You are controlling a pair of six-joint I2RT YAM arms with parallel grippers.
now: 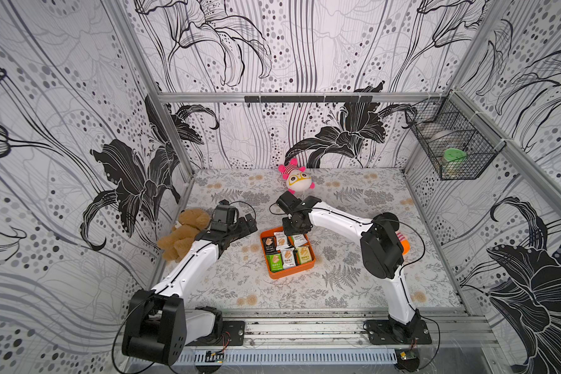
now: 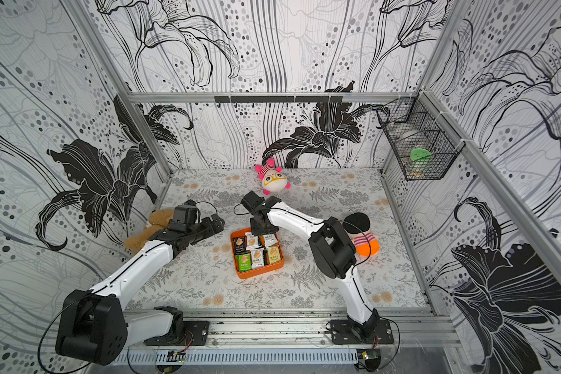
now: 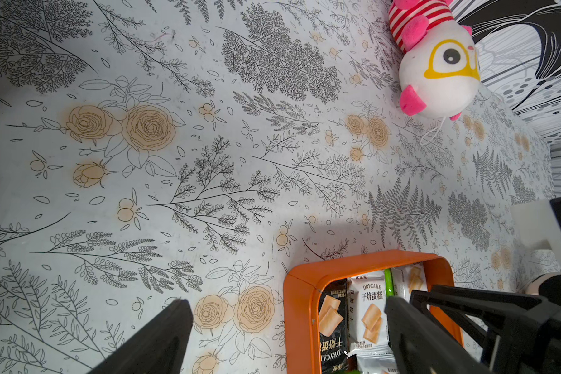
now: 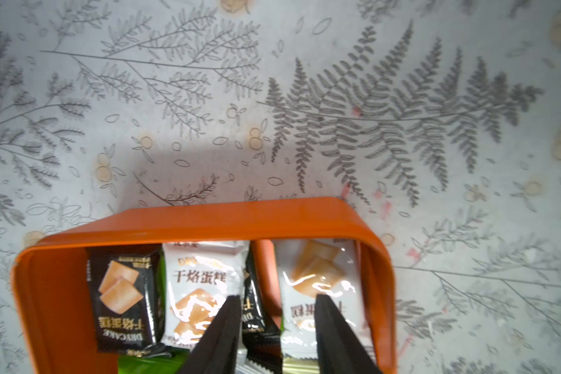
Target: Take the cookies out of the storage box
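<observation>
An orange storage box (image 1: 272,274) holds several wrapped cookie packs, among them black (image 4: 124,299), white (image 4: 202,293) and green (image 1: 276,261) ones. My right gripper hangs over the box's back part, its dark fingertips apart at the white packs, with nothing clearly held between them. My left gripper is open, left of the box and above the table, its fingers wide apart and empty.
A pink-and-white plush (image 1: 298,180) lies at the back. A brown teddy (image 1: 180,240) is at the left, an orange striped toy (image 2: 366,246) at the right. A wire basket (image 1: 455,143) hangs on the right. The back table is mostly clear.
</observation>
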